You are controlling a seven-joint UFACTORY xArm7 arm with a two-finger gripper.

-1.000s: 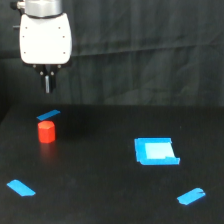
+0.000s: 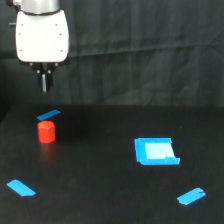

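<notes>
A small red block (image 2: 46, 132) stands on the black table at the left. Above it and clear of it hangs my gripper (image 2: 44, 87), pointing down below the white arm end (image 2: 42, 36). The two dark fingers look close together, but they are too small and dark to tell whether they are open or shut. No object shows at their tips. To the right, a white square (image 2: 158, 150) lies on the table, edged in blue tape (image 2: 153, 141).
Blue tape strips lie at the front left (image 2: 21, 188), the front right (image 2: 191, 196) and just behind the red block (image 2: 48, 114). Bare table separates the block from the white square. A dark curtain (image 2: 140, 50) hangs behind.
My gripper and arm end have shifted slightly to the left in the view. The red block, white square and tape strips have stayed in place.
</notes>
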